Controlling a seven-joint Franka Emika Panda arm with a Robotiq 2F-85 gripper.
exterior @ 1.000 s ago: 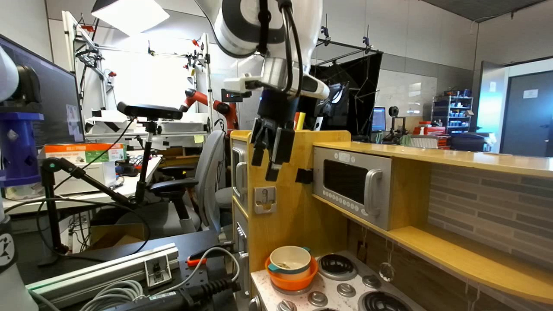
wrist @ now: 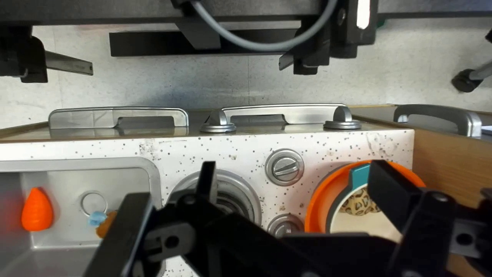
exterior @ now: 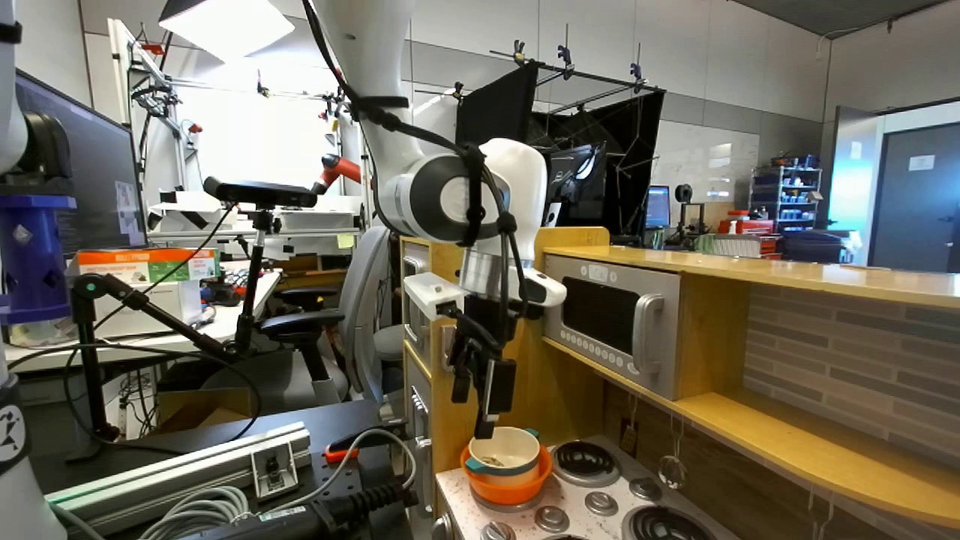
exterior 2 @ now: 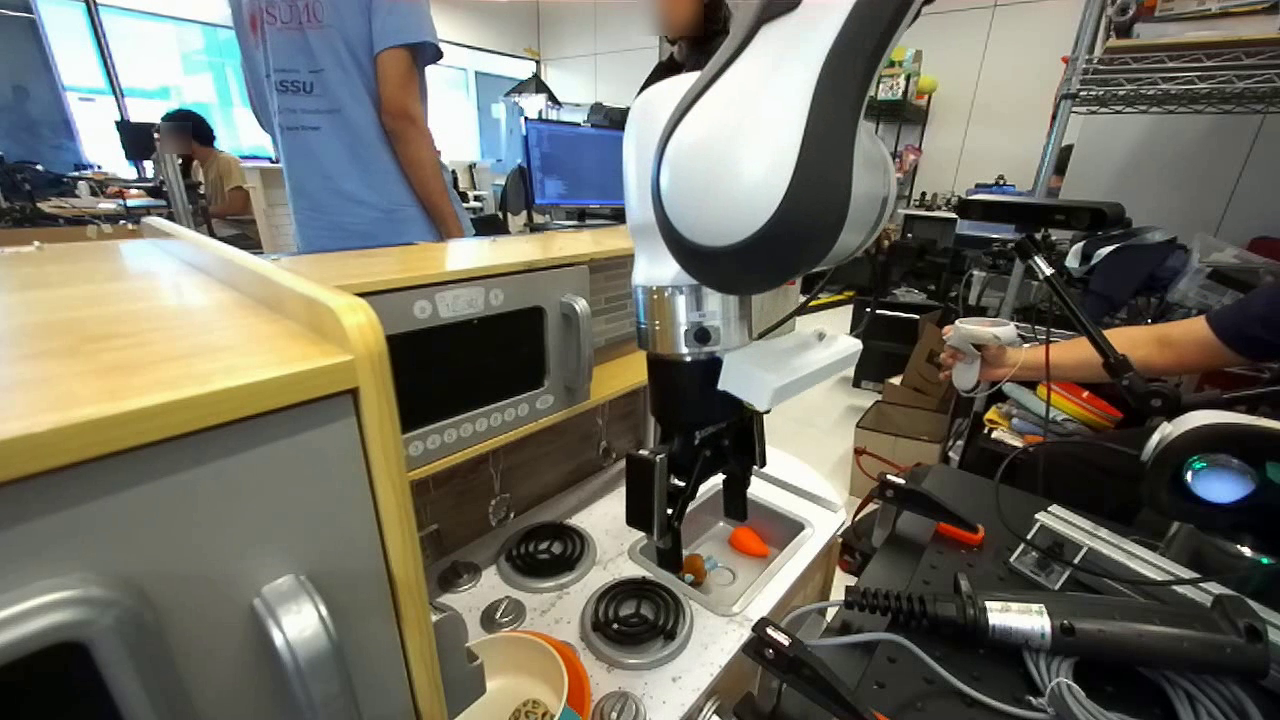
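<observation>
My gripper point(exterior: 474, 409) points down above the toy stove, fingers apart and nothing between its fingers. A cream pot point(exterior: 505, 450) with teal handles sits in an orange bowl point(exterior: 505, 491) on a rear-left burner. In the wrist view the pot point(wrist: 343, 224) shows a leopard-spotted thing point(wrist: 359, 203) inside, partly hidden by a finger. The sink point(wrist: 92, 164) at left holds an orange carrot-like toy point(wrist: 37, 210), a light blue piece point(wrist: 97, 217) and a brown-orange piece point(wrist: 106, 224) partly covered by the other finger.
Bare burners point(exterior 2: 637, 614) and knobs point(wrist: 284, 167) share the speckled stovetop. A microwave point(exterior: 612, 315) and a shelf point(exterior: 837, 450) overhang the back. A wooden cabinet side point(wrist: 452, 161) walls off the pot's side. The black table with cables lies in front.
The arm has come down, bringing my gripper from beside the upper cabinet to a little above the pot in exterior view 1. The pot and bowl have stayed put.
</observation>
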